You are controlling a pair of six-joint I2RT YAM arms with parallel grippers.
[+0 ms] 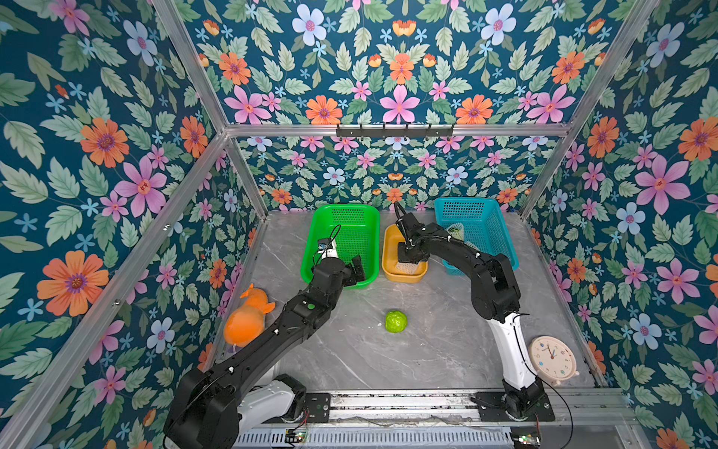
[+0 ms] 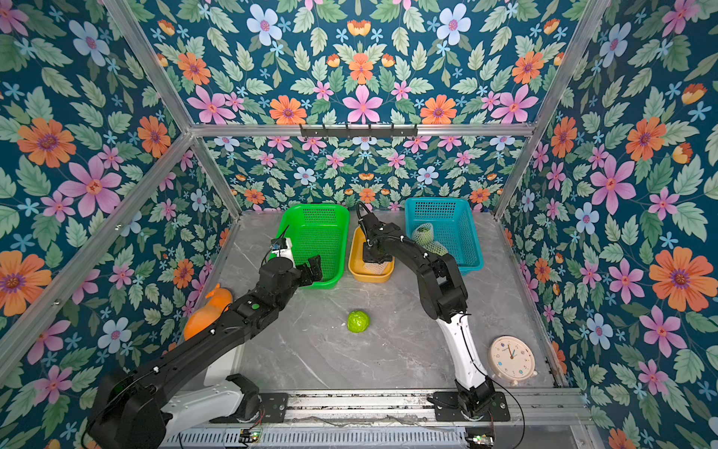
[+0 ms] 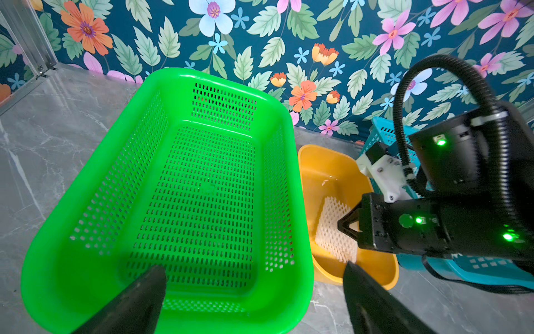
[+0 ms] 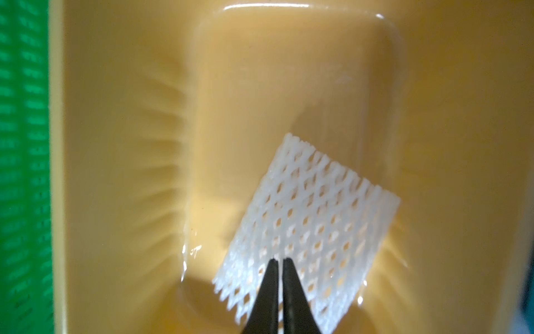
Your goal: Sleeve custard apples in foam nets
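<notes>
One white foam net [image 4: 311, 228] lies flat and slanted in the yellow tray [image 3: 328, 153]. Over the net's lower part in the right wrist view, my right gripper points down, shut, and nothing shows between its fingertips. My left gripper is open and empty at the near end of the green basket. A green custard apple [image 1: 395, 321] rests on the table in front of the tray. In the blue basket [image 2: 467, 232] is a netted fruit [image 2: 423, 233], with another netted shape beside it, partly hidden by the right arm.
The green basket [image 3: 205, 189] is empty, left of the yellow tray. An orange toy [image 1: 245, 323] sits at the left side and a round clock [image 1: 552, 359] at the right front. Grey tabletop around the custard apple is clear.
</notes>
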